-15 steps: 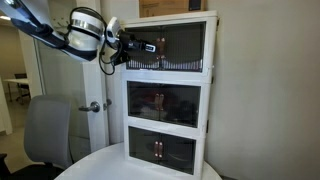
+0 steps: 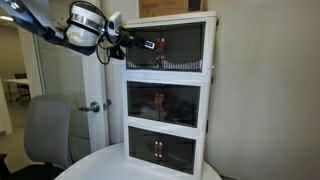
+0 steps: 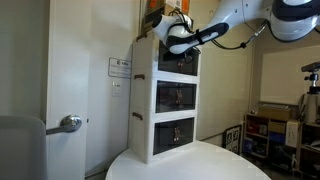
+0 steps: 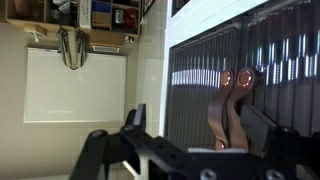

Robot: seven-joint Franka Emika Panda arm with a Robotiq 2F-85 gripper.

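A white cabinet point(image 2: 207, 95) has three tiers of dark double doors. Up at its top tier, my gripper point(image 2: 150, 44) is in front of the shut upper doors point(image 2: 186, 43). In the wrist view, the open gripper has two dark fingertips set wide apart. Two brown leather pulls, a left pull point(image 4: 217, 108) and a right pull point(image 4: 238, 105), show in the space between them, fixed to the ribbed door panels point(image 4: 196, 75). Whether the fingers touch either pull cannot be told; nothing is gripped. In the second exterior view the gripper's tips are hard to make out.
The cabinet stands on a round white table point(image 3: 200, 163). A cardboard box point(image 2: 165, 8) rests on the cabinet's top. A grey chair point(image 2: 47, 132) and a door handle point(image 3: 68, 124) are to the left. The tabletop in front is bare.
The arm and gripper have shifted slightly upward at the top tier. Doors and cabinet look the same.
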